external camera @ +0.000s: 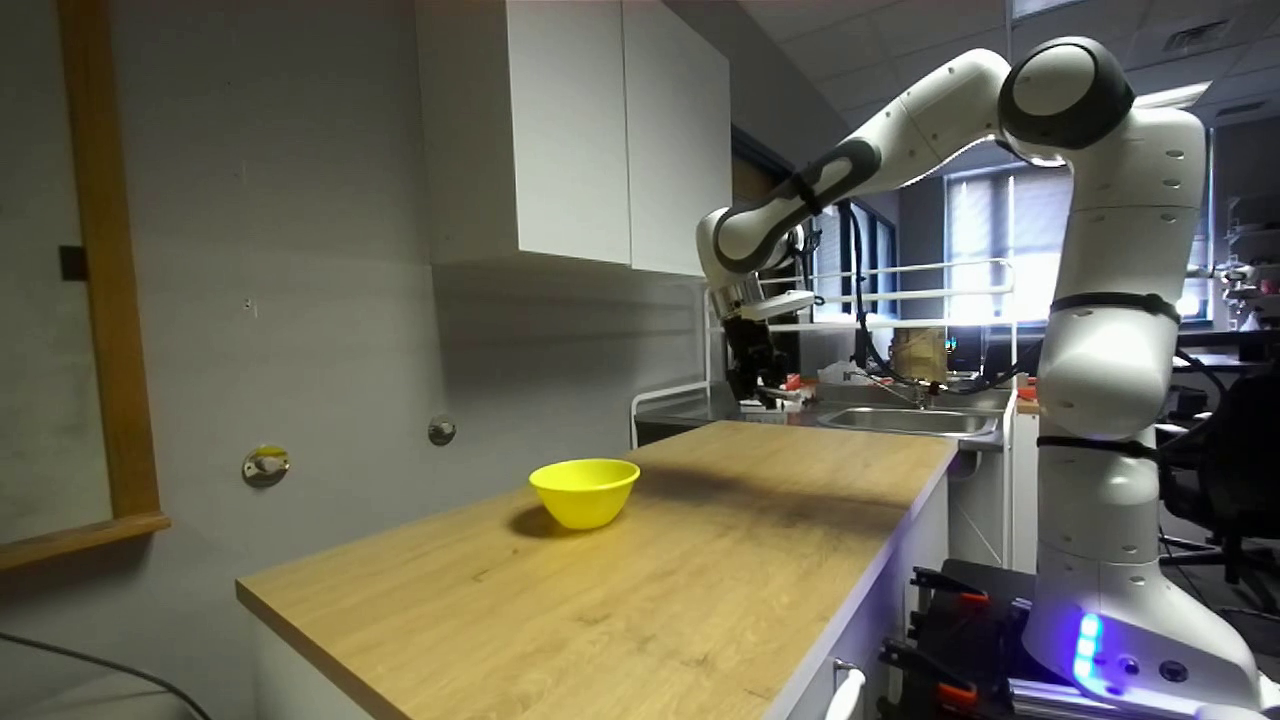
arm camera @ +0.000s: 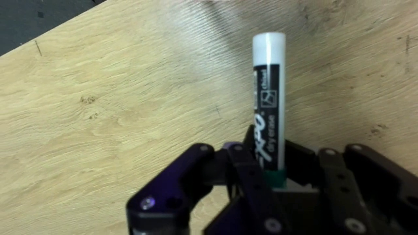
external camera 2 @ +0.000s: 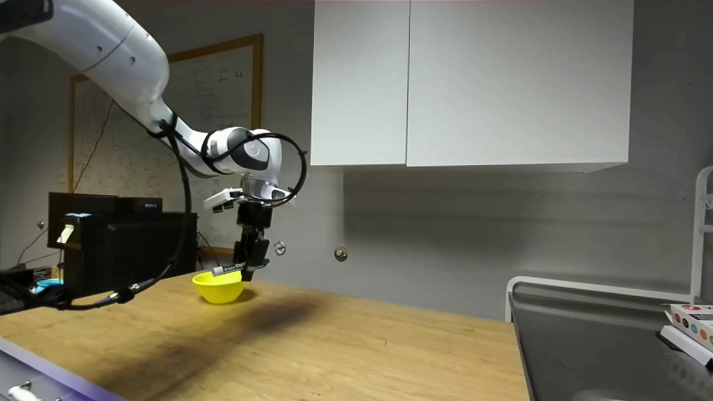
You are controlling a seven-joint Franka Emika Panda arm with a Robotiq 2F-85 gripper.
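A white Expo dry-erase marker (arm camera: 270,98) with a black label and a green band is held between the dark fingers of my gripper, which is shut on it. The marker's white end points away from the gripper; its lower part is hidden by the fingers. In exterior view 2 my gripper (external camera 2: 248,264) hangs above the counter, the marker (external camera 2: 227,269) sticking out sideways to the left. A yellow bowl (external camera: 584,492) stands upright and apart from the gripper on the wooden counter. Its inside can be partly seen from exterior view 1.
White cabinets (external camera: 564,144) hang on the wall above the counter's back. The wooden countertop (external camera: 624,612) is bare around the bowl. A metal sink (external camera: 912,420) lies beyond its far end, and a small box (external camera 2: 695,324) sits on the dark surface to the right.
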